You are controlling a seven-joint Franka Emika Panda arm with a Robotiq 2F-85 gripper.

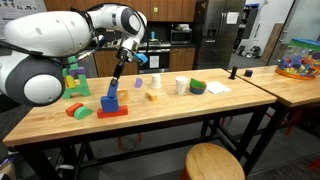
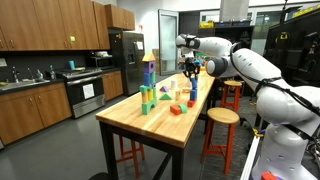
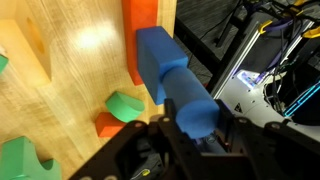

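Observation:
A blue cylinder fills the right middle of the wrist view, its rounded end toward the camera. My gripper is shut on it, with dark fingers close at both sides. Directly under the cylinder is a blue block, which rests on a long red block near the table's left front. Seen from the side, the cylinder leans a little above the block. Whether its lower end touches the block flat cannot be told from these views.
A stack of green and other coloured blocks rises at the table's left. Close by lies a green piece beside a small orange-red one. White cups and a green bowl stand farther right. The table's right front is clear.

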